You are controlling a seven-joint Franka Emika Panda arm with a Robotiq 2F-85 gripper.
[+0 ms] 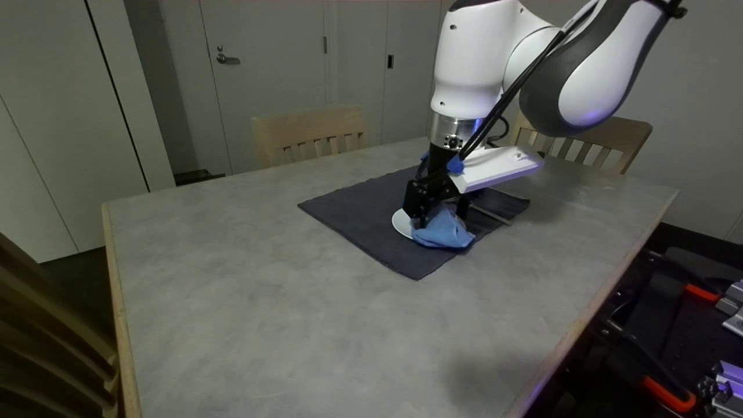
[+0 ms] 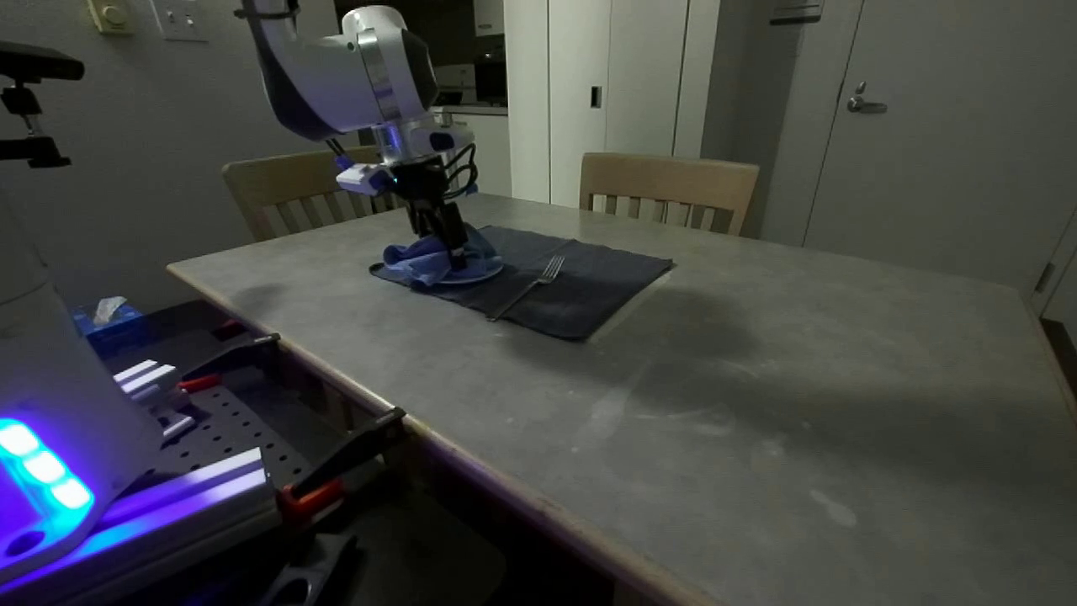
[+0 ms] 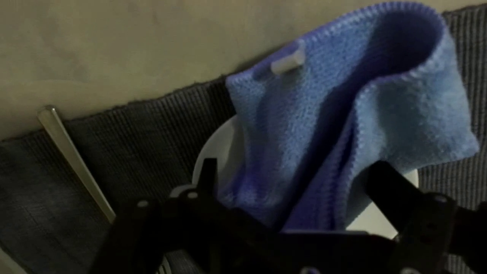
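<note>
A crumpled blue cloth (image 3: 292, 137) lies over a white plate (image 3: 223, 146), hiding most of it. In the wrist view the cloth rises in a fold and hangs past the plate's edge. My gripper is open, its dark fingers (image 3: 393, 191) spread on either side of the bunched cloth. Exterior view 1 has the gripper (image 1: 442, 213) low at the plate, with the cloth (image 1: 444, 231) spilling toward the near side. How firmly the fingers touch the cloth or plate cannot be made out.
Plate and cloth rest on a dark placemat (image 2: 596, 288). Beside them lies a fork (image 2: 535, 286), its handle crossing the mat's edge. The grey table (image 1: 278, 299) is otherwise clear, with wooden chairs around it.
</note>
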